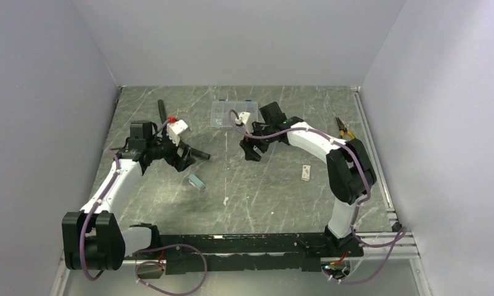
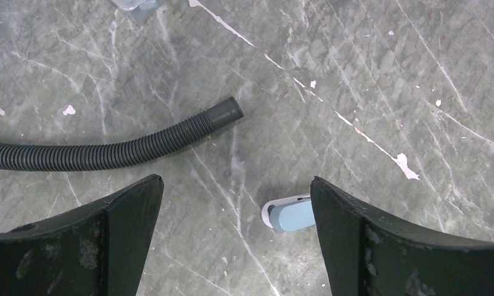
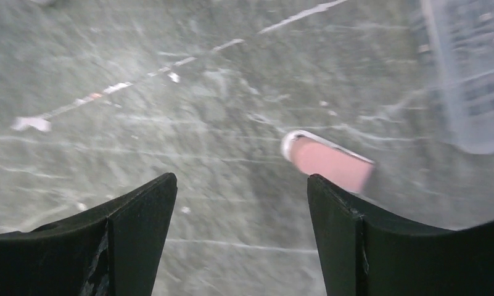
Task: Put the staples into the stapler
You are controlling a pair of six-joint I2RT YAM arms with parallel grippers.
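A small light-blue stapler (image 1: 196, 182) lies on the table in front of my left gripper (image 1: 185, 161). In the left wrist view the blue stapler (image 2: 292, 214) shows partly behind the right-hand finger. That gripper is open and empty. My right gripper (image 1: 251, 153) hangs over the middle of the table, its fingers apart with bare tabletop between them. Beyond its right-hand finger, a pink stapler-like object (image 3: 330, 163) lies blurred in the right wrist view; from above the right arm seems to hide it. A small whitish pack (image 1: 306, 172), perhaps the staples, rests right of centre.
A clear divided box (image 1: 227, 113) stands at the back middle. Black ribbed hose (image 2: 108, 155) lies by the left gripper. Pliers with yellow handles (image 1: 343, 128) sit at the far right. The front middle of the table is bare.
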